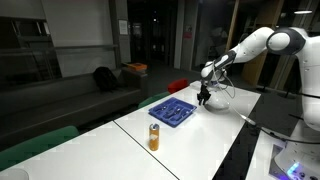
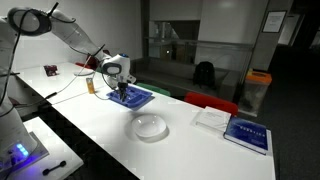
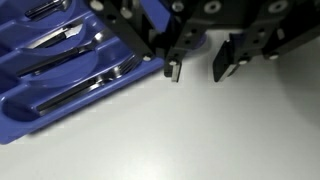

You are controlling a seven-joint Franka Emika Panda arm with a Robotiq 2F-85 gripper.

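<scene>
My gripper hangs low above the white table, its two fingers apart and nothing visible between them. In the wrist view a blue cutlery tray [image 3: 12, 128] fills the left side, holding several metal utensils in its compartments. The left finger [image 3: 175, 72] overlaps the tray's edge, while the right one is over bare table. Exterior view 1 has the gripper [image 1: 203, 98] just right of the blue tray [image 1: 173, 112]. A white bowl [image 2: 149, 126] rests on the table near the tray in exterior view 2.
An orange bottle [image 1: 154, 137] stands left of the tray. In exterior view 2, a white book [image 2: 212, 119] and a dark blue book [image 2: 248, 134] lie toward the right. Much of the left table in exterior view 1 is clear.
</scene>
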